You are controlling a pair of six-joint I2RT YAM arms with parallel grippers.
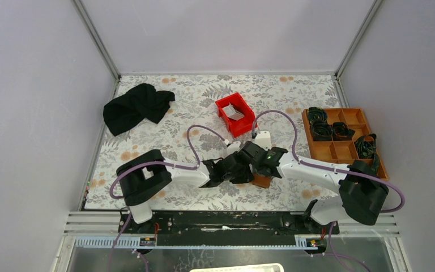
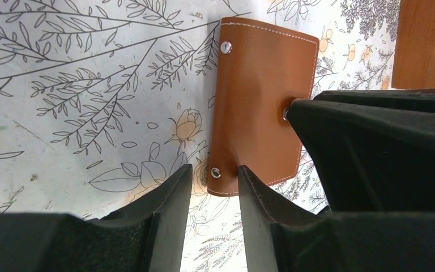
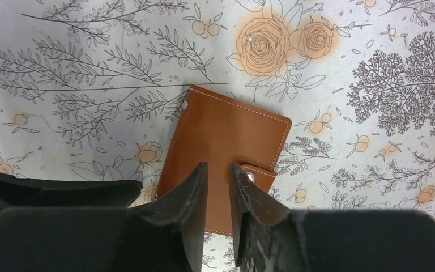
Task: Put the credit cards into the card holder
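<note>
The brown leather card holder [image 1: 261,182] lies on the floral surface beneath both grippers, partly hidden by them from above. In the left wrist view my left gripper hovers at the left edge of the holder [image 2: 260,102], its fingers parted slightly. My right gripper is over the holder [image 3: 226,130] beside its snap strap, fingers a little apart; I see nothing held in either. A dark part of the other gripper reaches in at the side of each wrist view. No credit cards can be clearly made out.
A red bin [image 1: 222,105] with white contents stands behind the arms. A wooden compartment tray [image 1: 351,118] with dark coiled items is on the right, a black cloth [image 1: 136,107] at back left. The left and front-left surface is clear.
</note>
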